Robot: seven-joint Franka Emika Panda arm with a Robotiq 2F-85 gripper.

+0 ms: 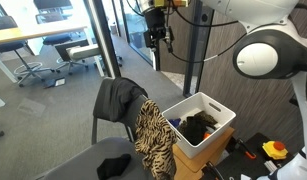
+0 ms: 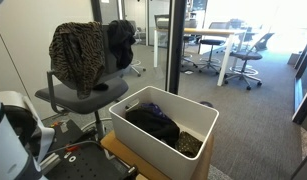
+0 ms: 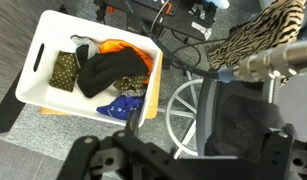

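Note:
My gripper hangs in the air above and behind the chair, its fingers apart and nothing between them. In the wrist view the gripper is also open, over the floor and chair base. A dark cloth drapes over the chair's backrest, with an animal-print cloth hanging beside it. On the grey seat lies a dark patch, perhaps cloth. The white bin holds a black cloth, an orange cloth, a blue cloth and a dark patterned cloth.
The bin stands on a wooden surface beside the chair. A glass wall with a dark post rises behind. Desks and office chairs are farther off. Cables cross near the robot base.

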